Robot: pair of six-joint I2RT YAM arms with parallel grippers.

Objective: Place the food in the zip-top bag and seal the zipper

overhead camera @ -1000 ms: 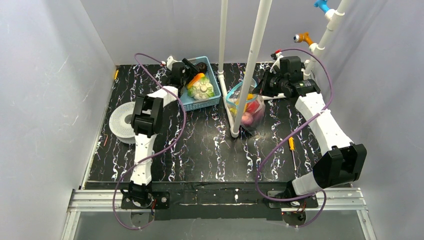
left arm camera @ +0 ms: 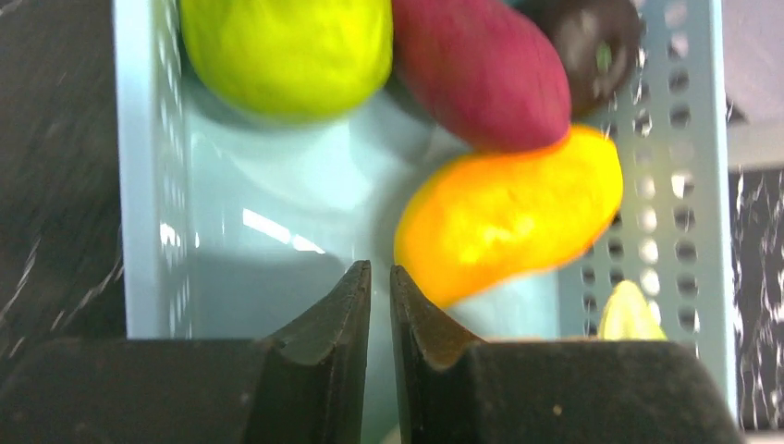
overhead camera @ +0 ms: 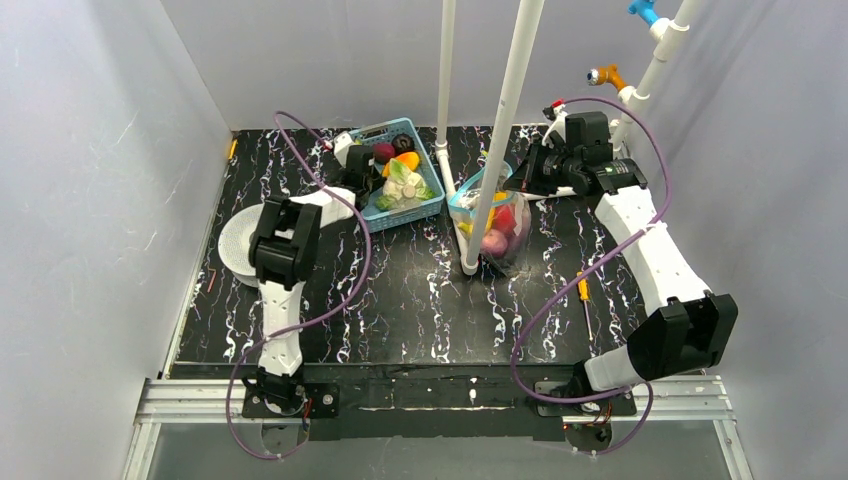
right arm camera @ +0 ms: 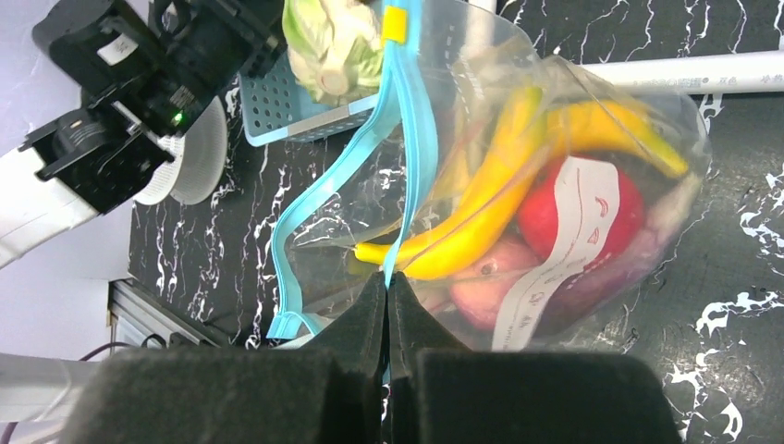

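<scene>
The blue basket (overhead camera: 404,217) holds an orange food piece (left arm camera: 508,213), a purple-red one (left arm camera: 485,69), a yellow-green one (left arm camera: 291,51), a dark round one (left arm camera: 596,46) and a pale green leafy vegetable (overhead camera: 405,187). Over the basket, my left gripper has a narrow gap between its fingers and nothing in it; its tips are by the orange piece's left end. The clear zip bag (right arm camera: 601,305) stands with its blue-edged mouth open, holding yellow bananas (right arm camera: 471,217), a red food (right arm camera: 624,208) and pinkish round ones (right arm camera: 495,273). My right gripper is shut on the bag's blue rim.
A white pole (overhead camera: 505,100) rises in front of the bag, with a pipe (overhead camera: 447,170) between bag and basket. White round plates (overhead camera: 238,245) lie at left. An orange-handled screwdriver (overhead camera: 583,290) lies at right. The table's front middle is clear.
Over the basket, my left gripper moved toward the table's front. The food under it sits differently, and the basket has shifted slightly. My right arm stays almost still at the bag.
</scene>
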